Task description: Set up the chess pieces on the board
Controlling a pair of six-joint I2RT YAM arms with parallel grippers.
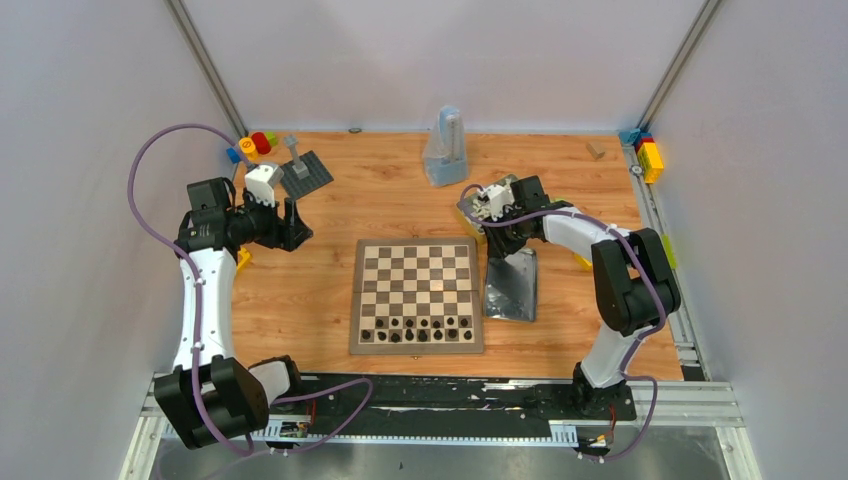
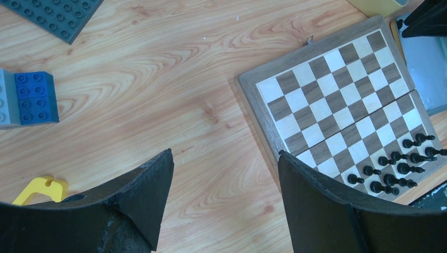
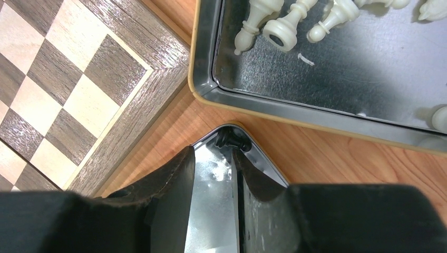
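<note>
The chessboard [image 1: 418, 270] lies flat mid-table, with two rows of black pieces [image 1: 409, 335] along its near edge and its other squares bare. In the right wrist view, a black piece [image 3: 232, 138] lies in the corner of an otherwise bare-looking dark tray [image 3: 213, 211]. My right gripper is over that corner, its fingers a small gap apart; the piece shows just past the tips and does not look gripped. White pieces [image 3: 284, 29] lie loose in the other tray [image 3: 295, 112]. My left gripper stands open and empty over bare wood left of the board.
A plastic-wrapped blue box [image 1: 446, 150] stands at the back. Toy bricks and a grey studded plate [image 1: 305, 174] are at back left, with more yellow bricks [image 1: 650, 162] at the right edge. Clear wood lies between the left arm and the board.
</note>
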